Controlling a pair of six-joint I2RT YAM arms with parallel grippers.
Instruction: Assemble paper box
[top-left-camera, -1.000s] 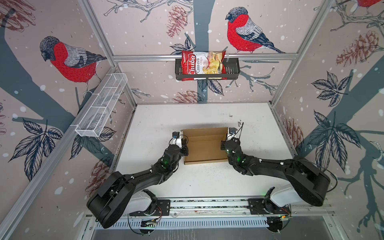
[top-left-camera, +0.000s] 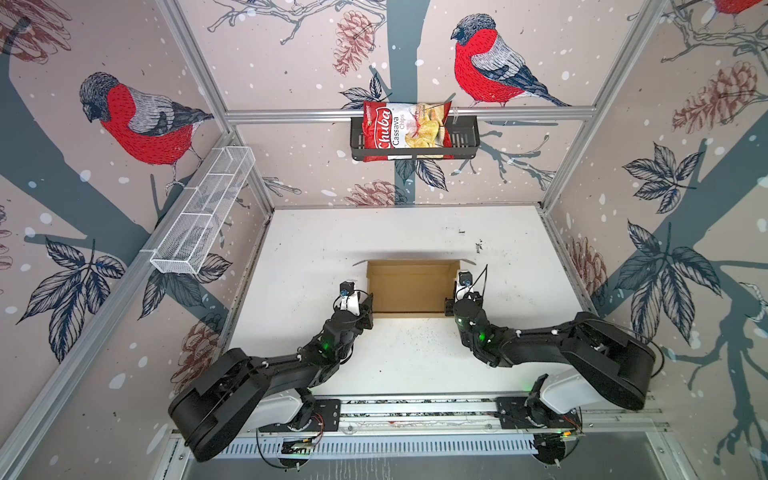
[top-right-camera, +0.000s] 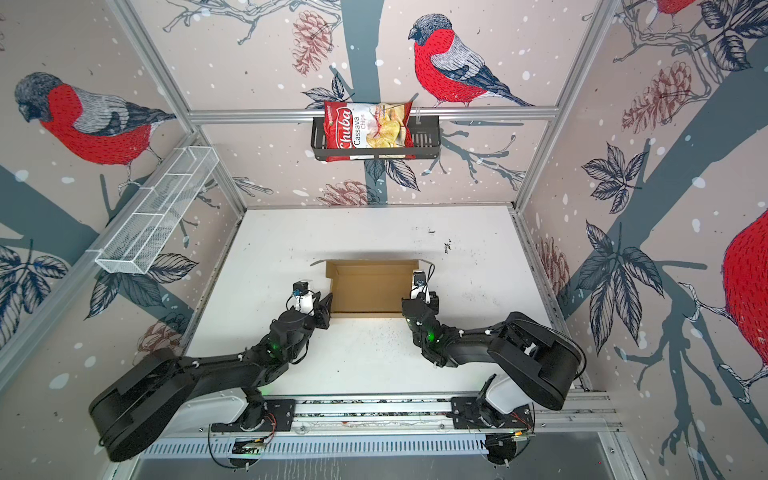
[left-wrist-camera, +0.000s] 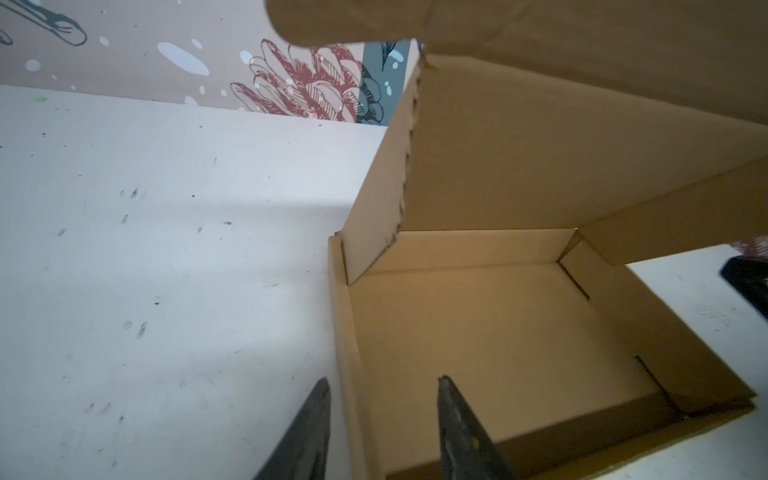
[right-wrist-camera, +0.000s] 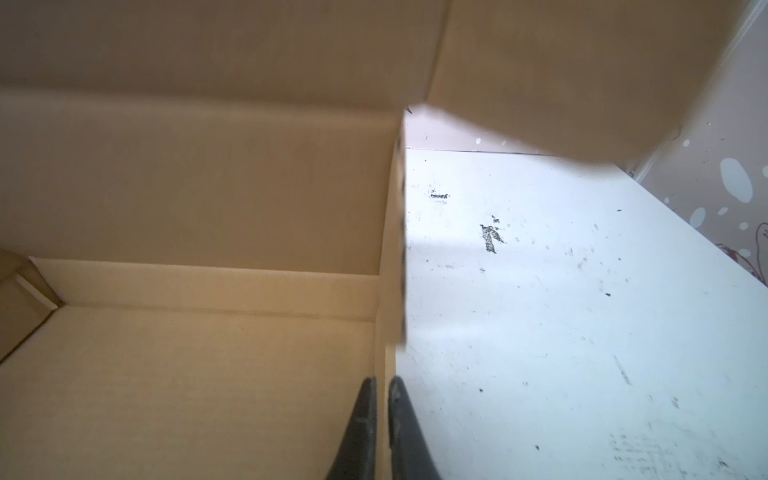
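The brown cardboard box (top-left-camera: 412, 289) stands on the white table with low walls up, its lid (left-wrist-camera: 560, 144) raised at the back and a lid side flap (left-wrist-camera: 385, 180) angled down at the left. In the left wrist view my left gripper is open, its fingers on either side of the box's left wall (left-wrist-camera: 345, 336) as seen from above. My right gripper is shut at the right wall (right-wrist-camera: 385, 360); whether it pinches the wall is hard to tell. A blurred front lid flap (right-wrist-camera: 560, 72) overhangs the right wrist view.
The white table (top-right-camera: 352, 360) is clear in front of and around the box. A black shelf basket (top-left-camera: 472, 148) with a chips bag (top-left-camera: 408, 128) hangs on the back rail. A white wire basket (top-left-camera: 196, 220) hangs at the left.
The box has slid back and now sits straighter. My left gripper shifted a bit out to the left and toward the front. The right gripper moved slightly.
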